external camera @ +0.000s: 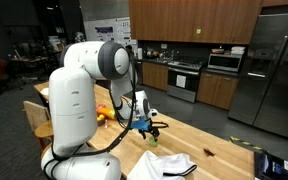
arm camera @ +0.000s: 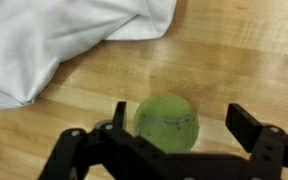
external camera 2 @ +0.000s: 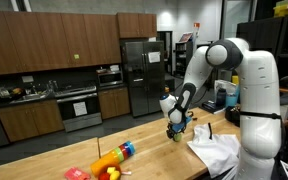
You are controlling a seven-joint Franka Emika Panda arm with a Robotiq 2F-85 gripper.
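A round green object point(arm camera: 166, 122), its top pale green, stands on the wooden table. In the wrist view it lies between the two black fingers of my gripper, closer to the left one, with a wide gap to the right one. The gripper is open and grips nothing. From the side, the green object point(external camera: 152, 141) is just below my gripper point(external camera: 145, 128). In exterior view 2 the green object point(external camera 2: 177, 137) also shows under the hand, partly overlapped by it. Whether a finger touches it, I cannot tell.
A crumpled white cloth point(external camera: 170, 165) lies close by on the table. A small dark item point(external camera: 208, 152) is to its right, and a black box point(external camera: 274, 167) with blue and white sits at the right edge. Colourful toys point(external camera 2: 114, 158) occupy another end. Bare wood surrounds the green object.
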